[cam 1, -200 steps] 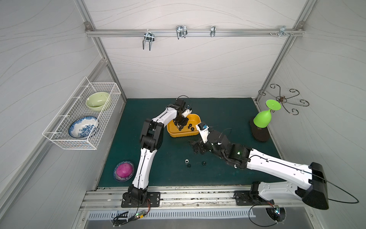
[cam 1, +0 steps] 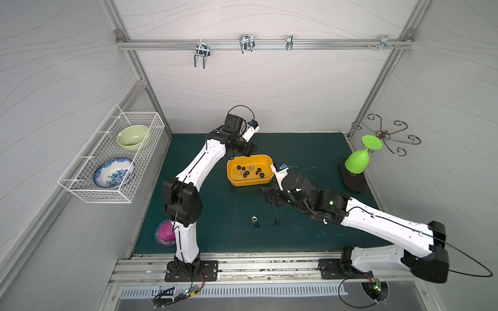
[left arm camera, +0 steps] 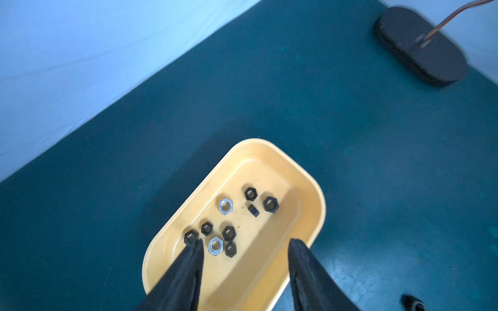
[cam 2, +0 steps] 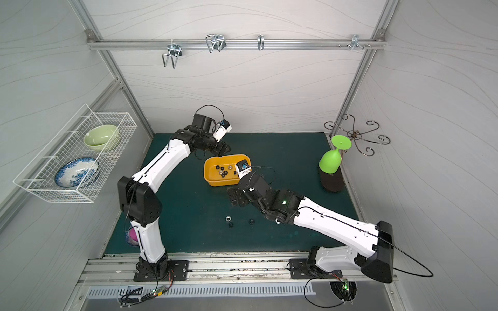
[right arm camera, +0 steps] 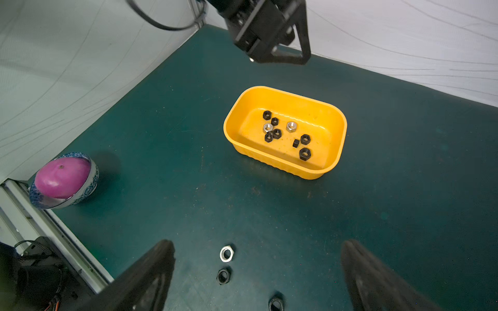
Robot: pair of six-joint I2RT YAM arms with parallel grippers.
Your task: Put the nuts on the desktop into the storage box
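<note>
The yellow storage box (right arm camera: 285,168) stands on the dark green desktop with several black and silver nuts inside. Three nuts lie on the desk in front of it: a silver nut (right arm camera: 226,253), a black nut (right arm camera: 223,276) beside it, and another black nut (right arm camera: 276,304) to the right, cut by the frame's lower edge. My left gripper is raised above the box's back left side, its fingers apart and empty. My right gripper hangs over the desk just right of and in front of the box, open wide, holding nothing.
A blue-patterned bowl with a pink object (right arm camera: 63,177) sits at the front left. A stand with a green goblet (cam 1: 357,161) is at the right. A wire basket (cam 1: 98,194) hangs on the left wall. The back right desk is clear except for the goblet stand.
My left arm has risen out of the box and moved up and slightly back, uncovering the nuts inside. My right arm has shifted only slightly to the right. The loose nuts are unmoved.
</note>
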